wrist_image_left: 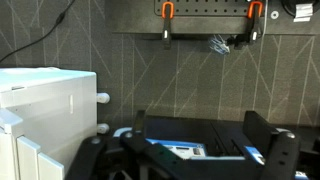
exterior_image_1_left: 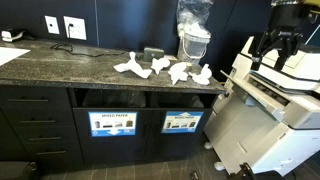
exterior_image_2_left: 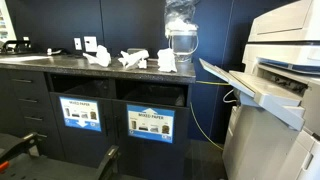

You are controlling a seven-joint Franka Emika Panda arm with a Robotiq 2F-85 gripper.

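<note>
My gripper (exterior_image_1_left: 275,48) hangs in the upper right of the first exterior view, high in front of the printer. In the wrist view its two dark fingers (wrist_image_left: 139,123) stand wide apart, with only floor and a bit of the bin fronts seen between them. Several crumpled white papers (exterior_image_1_left: 178,71) lie along the front of the dark counter (exterior_image_1_left: 75,68). Beneath are two open bin compartments, with a left mixed paper sign (exterior_image_1_left: 113,123) and a right blue-and-white sign (exterior_image_1_left: 182,121). In the second exterior view the gripper does not show.
A see-through bucket (exterior_image_2_left: 183,42) stuffed with clear plastic stands at the counter's back. The white printer (exterior_image_2_left: 275,80), its tray sticking out, occupies the right. Orange clamps (wrist_image_left: 167,12) sit on a metal plate (wrist_image_left: 212,14). Carpeted floor (wrist_image_left: 200,85) lies clear below the gripper.
</note>
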